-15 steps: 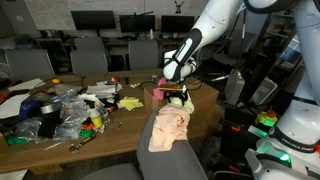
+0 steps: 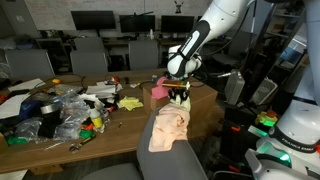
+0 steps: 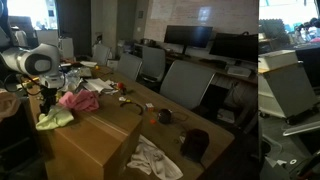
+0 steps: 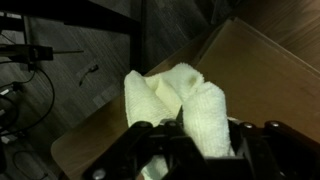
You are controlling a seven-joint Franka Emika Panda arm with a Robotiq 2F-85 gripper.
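A pale, whitish cloth (image 4: 205, 115) is pinched by my gripper, bunching upward between the dark fingers in the wrist view. In exterior view 2 the same cloth (image 3: 55, 118) looks pale yellow-green and rests around the box-like table corner, directly under the gripper (image 3: 48, 92). Exterior view 1 has the gripper (image 2: 180, 92) low at the table's right end, with the light cloth (image 2: 203, 105) beside it. The fingertips are mostly hidden by fabric.
A pinkish cloth (image 2: 171, 125) drapes over the near chair (image 2: 165, 160). Another pink cloth (image 3: 80, 100) lies behind the gripper. Bags and clutter (image 2: 70, 118) fill the table's left side. Past the table corner, the floor (image 4: 95, 80) shows.
The arm has shifted slightly to the right and upward in exterior view 1. The draped cloth on the chair and the table clutter look unchanged.
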